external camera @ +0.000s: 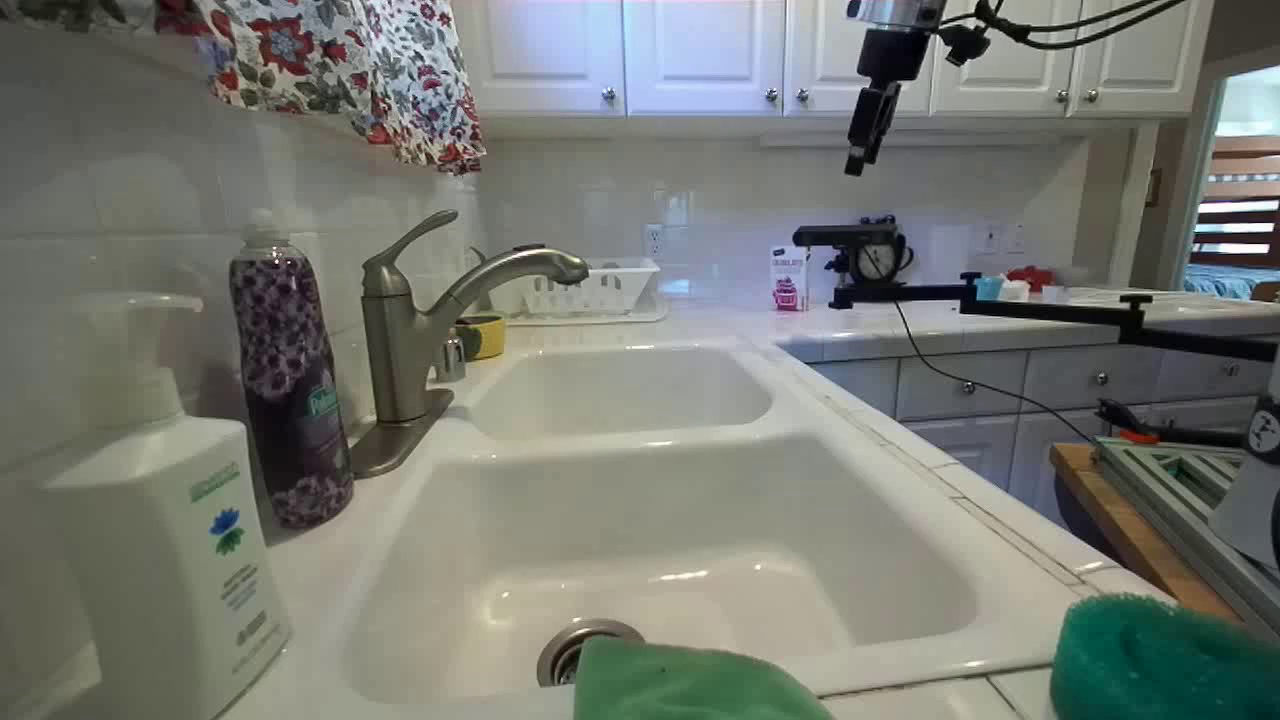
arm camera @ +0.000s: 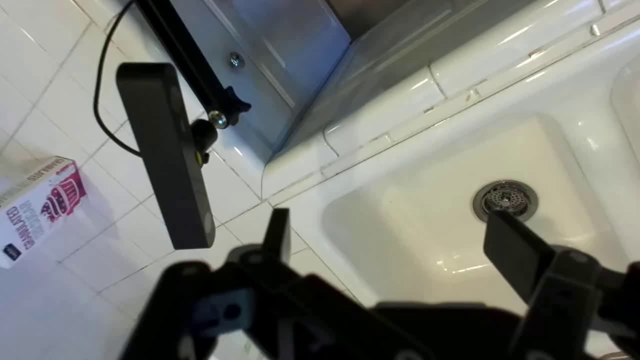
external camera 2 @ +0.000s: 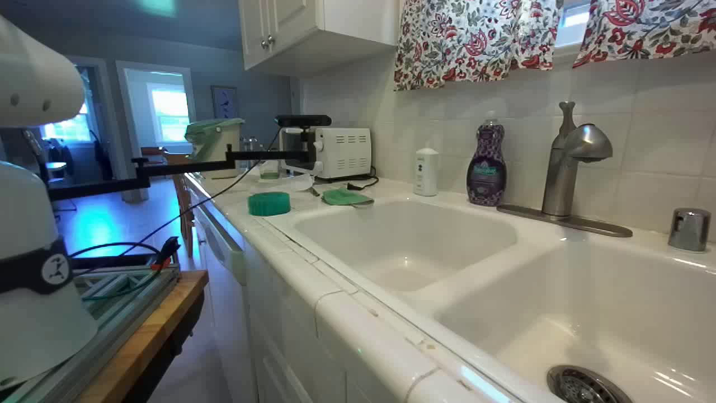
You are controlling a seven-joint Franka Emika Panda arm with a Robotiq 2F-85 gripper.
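High over the far side of the counter, my gripper (external camera: 855, 168) points downward in exterior view 1. From the wrist camera its two black fingers (arm camera: 514, 257) stand wide apart, and the gripper is open and empty. Beneath it lies one basin of the white double sink (arm camera: 420, 204), with a metal drain (arm camera: 505, 200). On the counter by the near basin are a green cloth (external camera: 696, 684) and a teal sponge-like piece (external camera: 1164, 660). The gripper is out of sight in exterior view 2.
A camera on a black arm (external camera: 1044, 302) reaches across the counter. Around the sink stand a faucet (external camera: 402, 324), a purple soap bottle (external camera: 288, 372), a white pump bottle (external camera: 168, 540), a dish rack (external camera: 588, 288) and a sugar carton (external camera: 788, 278). Both basins hold no dishes.
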